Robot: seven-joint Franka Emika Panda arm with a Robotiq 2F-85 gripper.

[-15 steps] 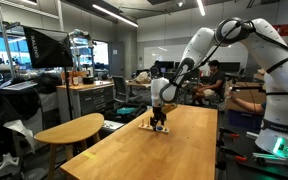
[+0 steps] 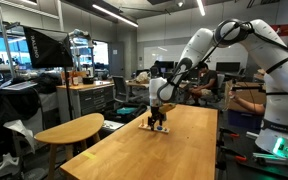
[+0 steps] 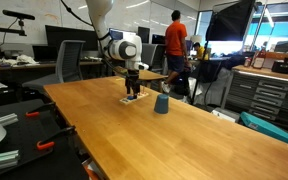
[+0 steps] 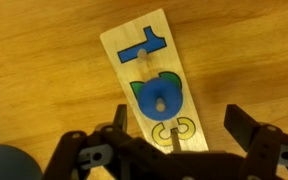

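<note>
A pale wooden number board (image 4: 130, 37) lies on the table, slanting through the middle of the wrist view. It bears a blue 1, a partly covered green 2 and a yellow 3, with thin pegs along its length. A round blue disc (image 4: 160, 98) sits at the middle peg, whose tip shows at its centre. My gripper is above the board, fingers wide apart, one finger on either side of the board and nothing held. From the side, the board (image 3: 136, 99) shows beneath the gripper (image 3: 132, 89).
A blue-grey cup (image 3: 162, 103) stands on the table beside the board; its dark round top (image 4: 9, 163) enters the wrist view's lower left. Much of the wooden table (image 3: 184, 145) is bare. A round-ended wooden table (image 2: 69, 130) stands to the left.
The gripper has shifted only slightly above the board over the last second. The board appears to lie in the same place.
</note>
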